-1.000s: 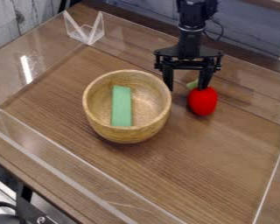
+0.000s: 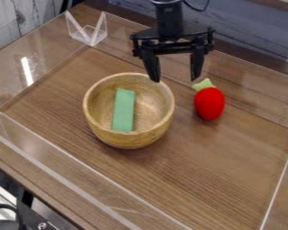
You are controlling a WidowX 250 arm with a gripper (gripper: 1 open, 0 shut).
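Note:
My black gripper (image 2: 171, 56) hangs at the top centre, above and behind the wooden bowl, its fingers spread wide and open with nothing visible between them. A green rectangular block (image 2: 125, 111) lies inside the wooden bowl (image 2: 157, 128). To the right of the bowl is a red oval object (image 2: 211, 103), with a small pale green object (image 2: 203, 84) just behind it, partly hidden by it.
A clear plastic piece (image 2: 85, 27) stands at the back left of the wooden table. The front and left of the table are mostly free. A dark cable lies at the lower-left corner.
The gripper has risen away from beside the red object and the pale green object, and its fingers now show spread higher up. The bowl and objects look unmoved.

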